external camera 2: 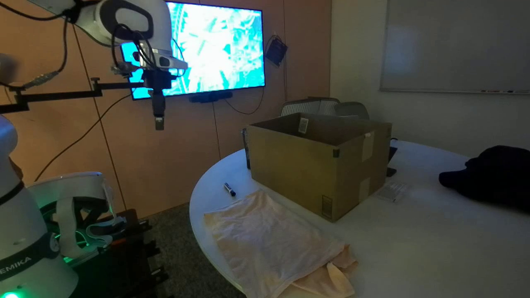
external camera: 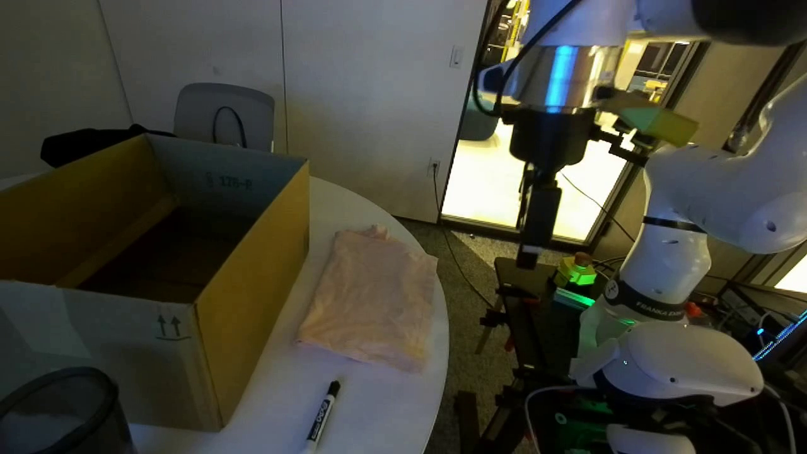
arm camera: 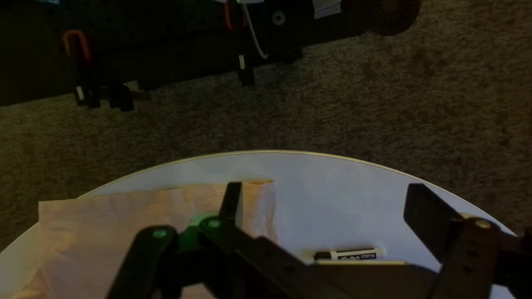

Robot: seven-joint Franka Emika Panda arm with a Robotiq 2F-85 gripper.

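A pale pink-orange cloth (external camera: 372, 299) lies loosely folded on the round white table; in the other exterior view the cloth (external camera 2: 278, 243) has a bunched corner near the front. Close to it rests a black-and-white marker (external camera: 322, 415), also visible in the wrist view as a marker (arm camera: 355, 254) partly behind the gripper's frame. My gripper is open, its fingers wide apart with nothing held. High above the floor, off the table's edge, the gripper (external camera: 528, 257) hangs pointing down, clear of cloth and marker.
A large open cardboard box (external camera: 253, 302) stands on the table beside the cloth. A dark mesh bin (external camera: 64, 416) is at the near left corner. Dark clothing (external camera 2: 492, 179) lies on the table's far side. Bare tabletop (external camera 2: 422, 243) surrounds the box's right side.
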